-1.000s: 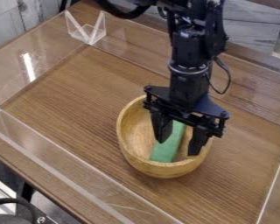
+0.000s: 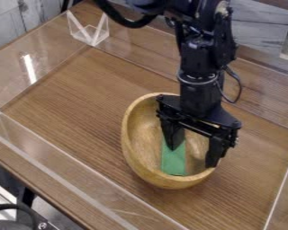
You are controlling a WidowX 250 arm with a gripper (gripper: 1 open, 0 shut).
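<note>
A black robot gripper (image 2: 194, 137) hangs from the top of the view over a tan round bowl (image 2: 144, 151), its fingers reaching down into the bowl. A green oblong object (image 2: 175, 163) lies inside the bowl, its upper part partly hidden beside the left finger. The fingers stand apart, one at the bowl's middle and one toward its right side; I see nothing held between them.
The wooden table (image 2: 67, 117) is clear to the left. A clear plastic holder (image 2: 89, 29) stands at the back left. A black cable lies at the lower left corner.
My gripper's fingers have moved slightly down and right in the bowl. The green object now stands more upright in the view, shifted a little toward the front.
</note>
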